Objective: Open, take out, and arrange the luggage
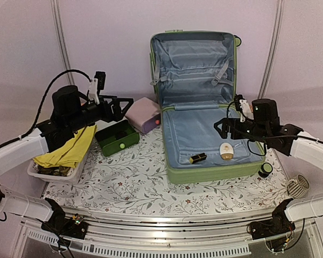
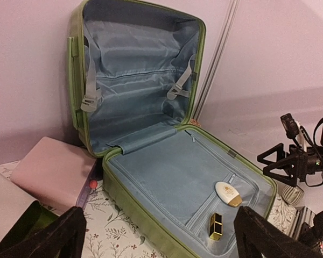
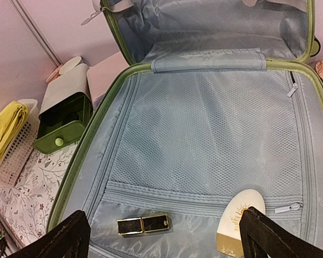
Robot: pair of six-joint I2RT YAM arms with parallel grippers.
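Observation:
The green suitcase (image 1: 194, 172) stands open, lid upright, its blue lining (image 3: 204, 129) showing. In its base lie a black-and-gold lipstick-like item (image 1: 197, 158) and a white oval bottle (image 1: 226, 151). My left gripper (image 1: 118, 107) is open and empty, raised left of the suitcase above the green box (image 1: 117, 138). My right gripper (image 1: 223, 127) is open and empty over the suitcase base; in the right wrist view both small items lie below it.
A white basket (image 1: 56, 172) with yellow cloth (image 1: 64, 148) sits at left, a pink box (image 1: 141, 113) at back. A suitcase wheel (image 1: 265, 170) and striped mug (image 1: 297, 186) are at right. The front middle table (image 1: 118, 191) is clear.

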